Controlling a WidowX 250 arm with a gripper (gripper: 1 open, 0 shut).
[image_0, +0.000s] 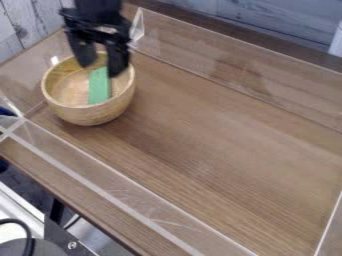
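Observation:
My gripper (94, 45), a dark, blurred shape, is above the back part of a round wooden bowl (67, 110) at the left of the camera view. A green object (98, 90) lies inside the bowl, below the gripper. The gripper is open; its fingers are blurred, and I see nothing clearly held between them.
The wide wooden surface (227, 140) is bare to the right and front. A clear plastic edge runs along the lower left, with a black object (14, 235) at the bottom left corner.

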